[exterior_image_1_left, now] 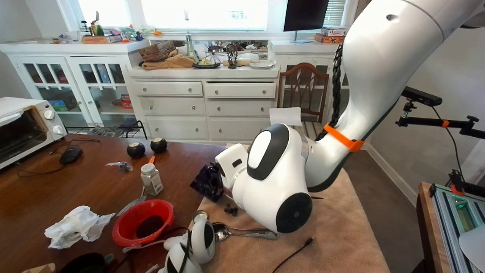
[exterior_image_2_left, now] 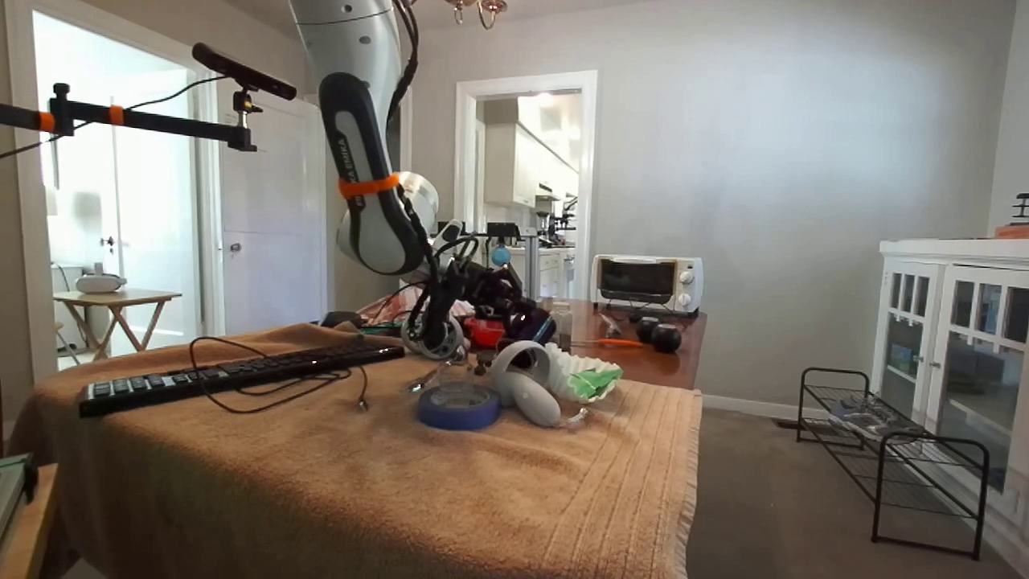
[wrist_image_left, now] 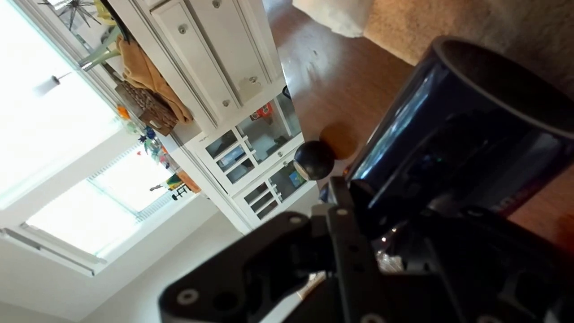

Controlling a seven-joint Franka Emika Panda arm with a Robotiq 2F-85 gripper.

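A shiny dark blue mug (wrist_image_left: 457,134), tilted with its open mouth toward the upper right, fills the right of the wrist view. My gripper is right at its side, with one dark finger (wrist_image_left: 340,202) along the lower left of the mug. Whether both fingers press on it is too dark to see. In exterior view 1 the mug (exterior_image_1_left: 207,182) leans at the arm's end, near the towel's left edge. Exterior view 2 shows it (exterior_image_2_left: 532,325) low among the clutter, beside the dark gripper.
On the towel (exterior_image_1_left: 336,218) lie spoons (exterior_image_1_left: 247,232), white controllers (exterior_image_1_left: 202,241) and blue tape (exterior_image_2_left: 459,407). Left of the mug stand a red bowl (exterior_image_1_left: 144,218), a shaker bottle (exterior_image_1_left: 151,179) and two dark round pots (exterior_image_1_left: 158,145). Bare wood lies between them.
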